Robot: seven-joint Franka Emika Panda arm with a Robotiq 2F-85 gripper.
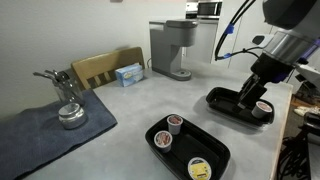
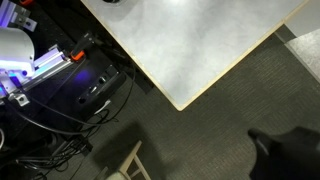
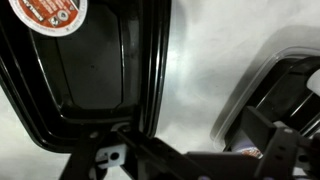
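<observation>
My gripper (image 1: 262, 90) hangs over the right-hand black tray (image 1: 222, 106), fingers spread and empty. One pod (image 1: 262, 109) sits in that tray's right end. The nearer black tray (image 1: 177, 161) holds two pods (image 1: 174, 123) with reddish lids, the second pod (image 1: 163, 140) beside the first, and a yellow-lidded pod (image 1: 199, 168). From the wrist, the gripper shows at the bottom with its fingers wide apart. A red-and-white pod (image 3: 52, 12) lies in a black tray (image 3: 150, 70) at left; part of another tray (image 3: 245, 100) appears at right.
A grey coffee machine (image 1: 172, 47) stands at the back, near a blue box (image 1: 130, 74) and a wooden chair (image 1: 105, 66). On a dark cloth (image 1: 50, 128) at left are a metal pot (image 1: 72, 116) and a utensil holder (image 1: 66, 88). The middle table is clear.
</observation>
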